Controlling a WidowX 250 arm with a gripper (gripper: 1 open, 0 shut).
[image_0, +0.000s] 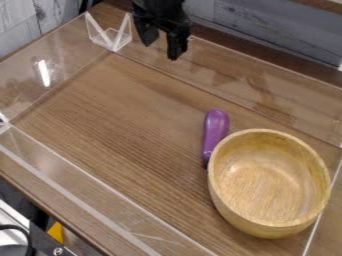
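My gripper (160, 42) is at the top centre, over the back of the wooden table, with its dark fingers open and pointing down, apart from the objects. A purple eggplant (215, 134) lies upright in the view at centre right, just above and left of a large tan bowl (267, 212). The bowl looks empty.
A clear plastic piece (110, 32) stands at the back left beside my gripper. Clear edging runs along the table's left and front. The middle and left of the table (120, 130) are bare.
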